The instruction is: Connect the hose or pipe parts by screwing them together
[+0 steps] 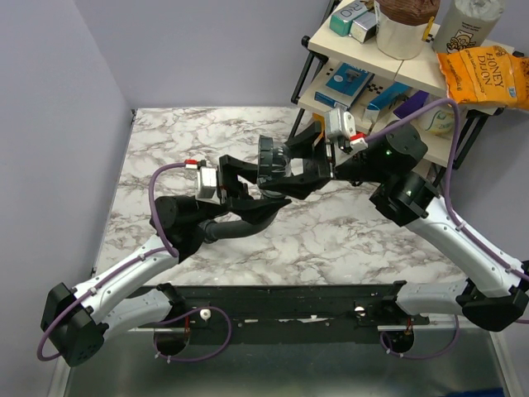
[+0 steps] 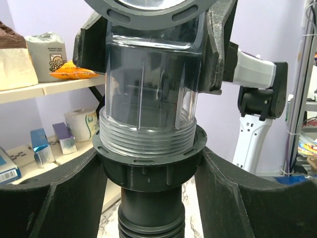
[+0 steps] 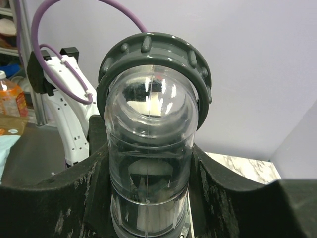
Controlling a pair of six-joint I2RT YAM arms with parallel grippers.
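A clear cylindrical fitting [image 2: 148, 84] with a dark grey collar stands upright on a black corrugated hose [image 2: 151, 213], which curves down-left below the arms in the top view [image 1: 248, 227]. My left gripper is shut on the black ring at the hose's end, directly under the fitting's threaded base. My right gripper is round the fitting's clear body, its fingers close on both sides; whether they press on it is hard to tell. In the top view both grippers meet at the fitting, left from lower left, right from upper right.
A two-tier shelf [image 1: 401, 62] with boxes, rolls and an orange bag stands at the back right, close behind my right arm. Walls border the marble surface [image 1: 165, 132]; its left and back parts are clear.
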